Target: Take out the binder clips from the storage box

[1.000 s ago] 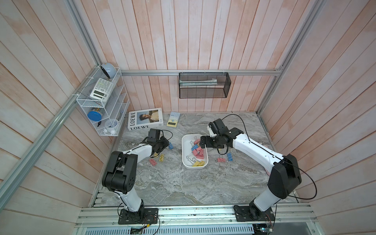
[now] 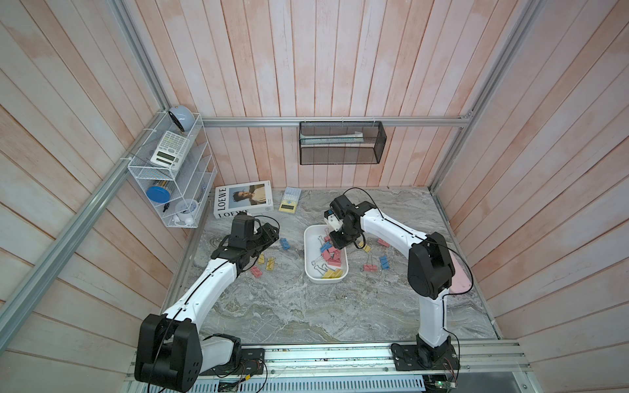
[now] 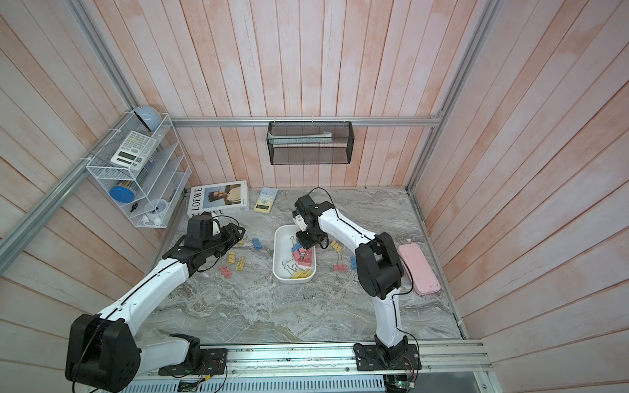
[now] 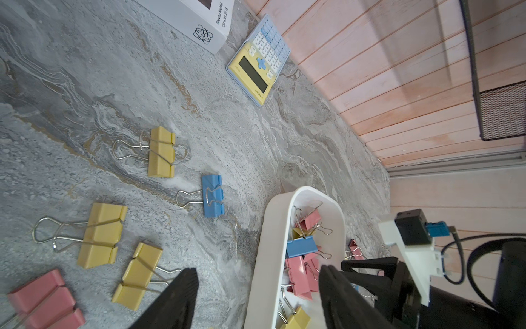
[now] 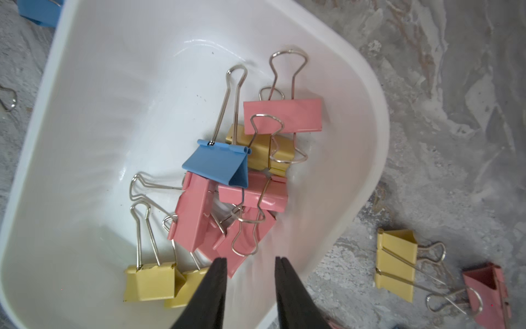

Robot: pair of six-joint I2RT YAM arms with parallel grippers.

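The white storage box (image 2: pixel 310 262) stands mid-table with several pink, blue and yellow binder clips inside. In the right wrist view a blue clip (image 5: pixel 220 160) lies on top of a pink clip (image 5: pixel 253 191), and a pink clip (image 5: pixel 285 116) rests near the wall. Above the box's right side my right gripper is part open, nothing between its fingers. My left gripper is over the table left of the box, part open and empty. Near it lie a blue clip (image 4: pixel 212 195) and several yellow clips.
A calculator (image 2: pixel 289 199) and a book (image 2: pixel 242 198) lie at the back left. More clips are scattered right of the box, including a yellow clip (image 5: pixel 396 264). A pink case (image 3: pixel 418 268) sits far right. The front of the table is clear.
My right gripper has moved left, further over the box. The left arm has swung outward, its gripper lifting and shifting slightly left. The clips appear unmoved.
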